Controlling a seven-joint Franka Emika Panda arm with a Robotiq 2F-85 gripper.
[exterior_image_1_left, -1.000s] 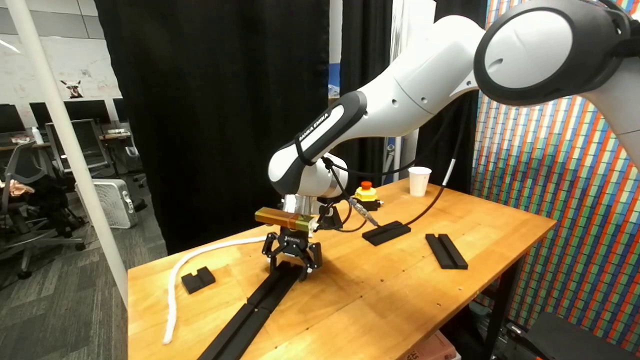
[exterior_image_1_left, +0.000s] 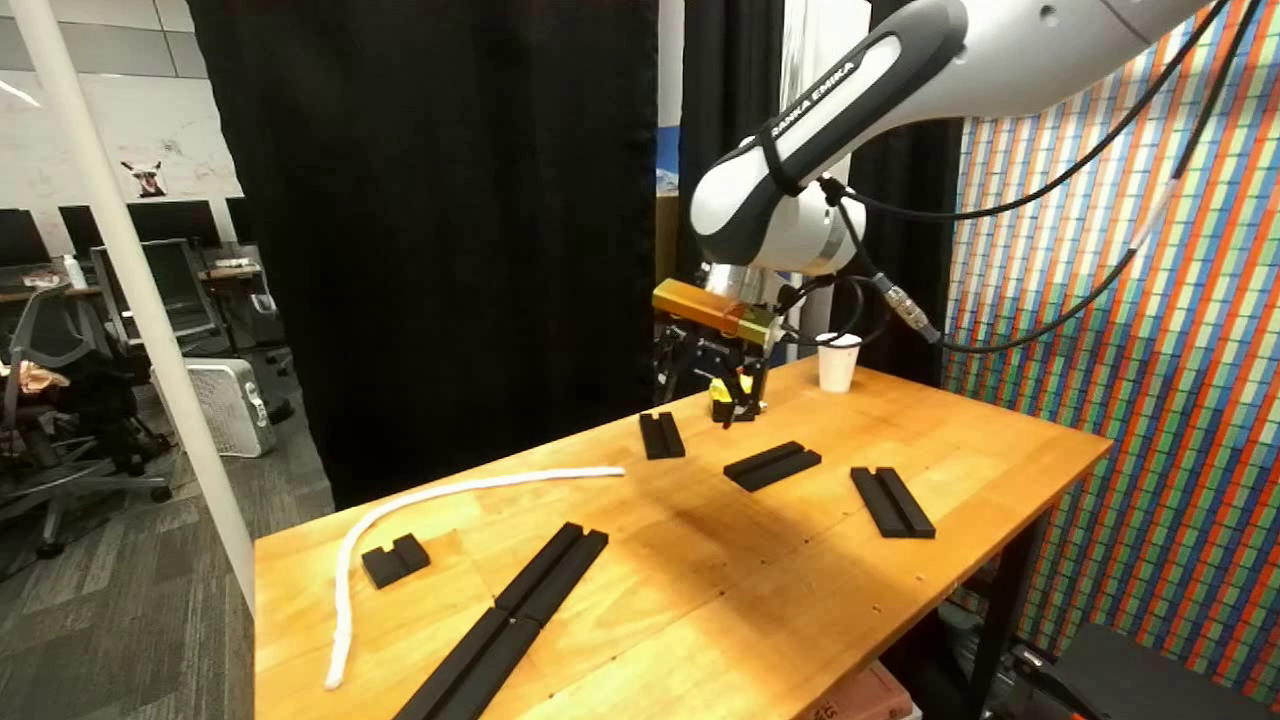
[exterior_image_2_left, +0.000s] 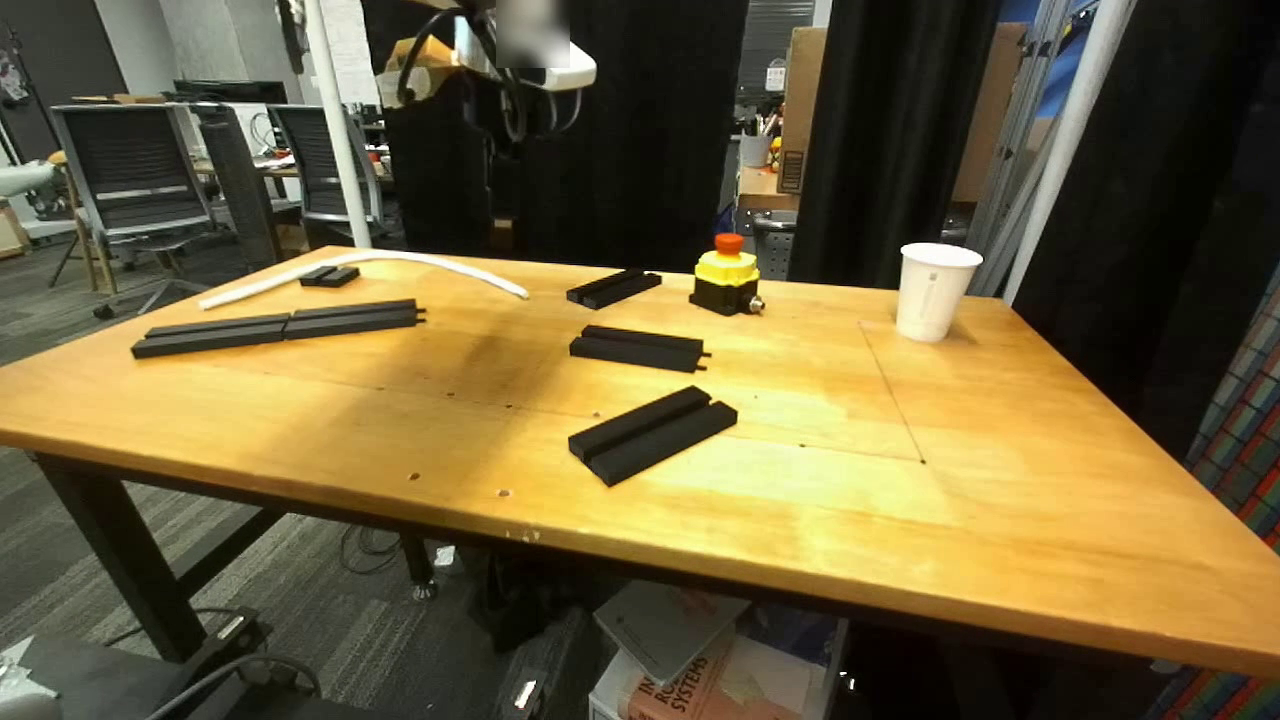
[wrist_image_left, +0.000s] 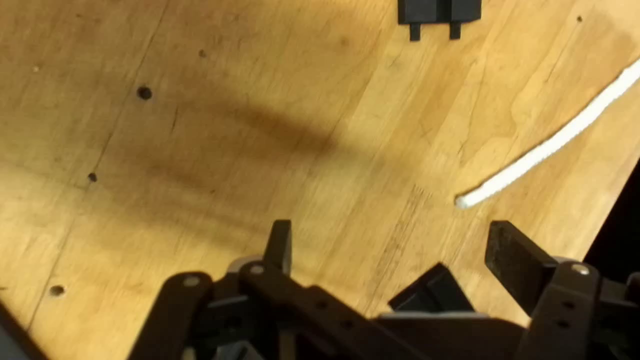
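My gripper (exterior_image_1_left: 696, 402) hangs above the back of the table with its fingers apart. In the wrist view the gripper shows bare wood between its fingertips, and a black block (wrist_image_left: 435, 291) lies on the table below, partly hidden by the gripper body. Two black grooved channel pieces (exterior_image_2_left: 288, 326) lie end to end on the left. Separate channel pieces rest apart from them: a short one (exterior_image_1_left: 661, 436) at the back, one in the middle (exterior_image_1_left: 771, 466) and another nearer the front (exterior_image_1_left: 893, 502). A white rope (exterior_image_1_left: 486, 482) curves behind the joined pair, near a small grooved block (exterior_image_1_left: 396, 559).
A yellow emergency-stop box (exterior_image_2_left: 726, 276) with a red button and a white paper cup (exterior_image_2_left: 936, 292) stand at the back right. The table (exterior_image_2_left: 1020, 480) is clear at its front right. Black cables (exterior_image_1_left: 1044, 192) hang from the arm.
My gripper has risen from the far end of the joined channel pieces and moved right, toward the back of the table. The joined pieces and rope look unmoved.
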